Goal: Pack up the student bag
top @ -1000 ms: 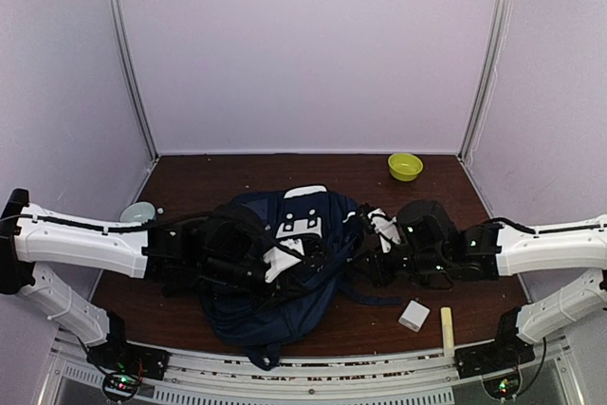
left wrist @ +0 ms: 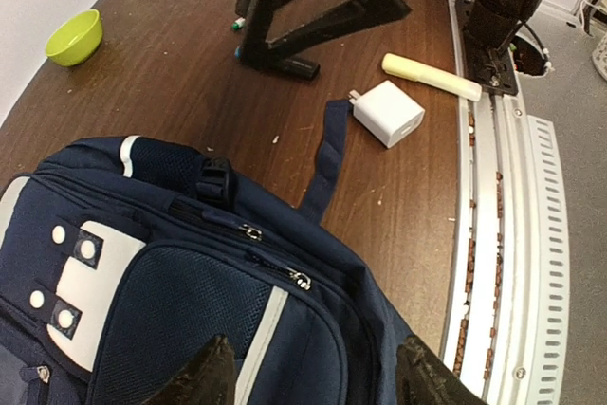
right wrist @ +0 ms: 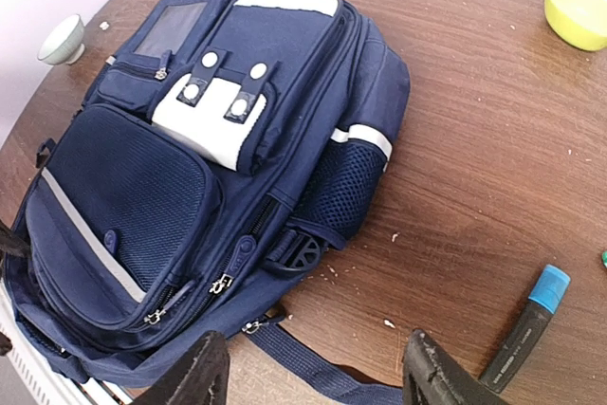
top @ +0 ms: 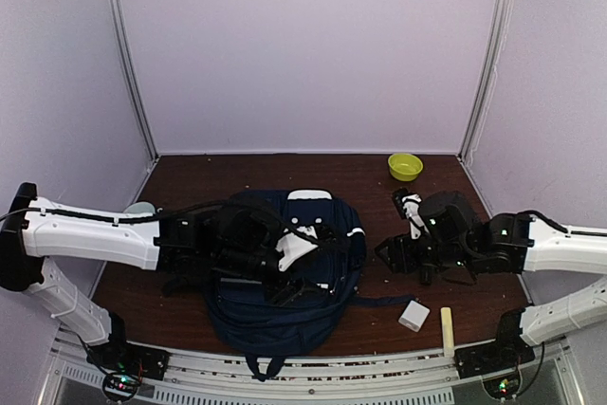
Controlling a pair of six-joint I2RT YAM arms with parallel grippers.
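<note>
A navy backpack [right wrist: 123,206] with white patches lies on the table, its zippers [left wrist: 299,277] visible. My left gripper is over the bag's lower front pocket, fingers apart, nothing seen between them. My right gripper stands open right of the bag, above the strap. A dark marker with a blue cap [right wrist: 548,288] lies right of the bag. A white charger [top: 413,316] and a cream cylindrical stick [top: 448,329] lie at the front right.
A yellow-green bowl [top: 405,166] stands at back right and a pale bowl [right wrist: 60,40] beyond the bag at left. Bare table [top: 199,173] lies behind the bag. A rail edges the front.
My right gripper has moved rightward, away from the backpack. My left arm has shifted slightly right and up in the top view.
</note>
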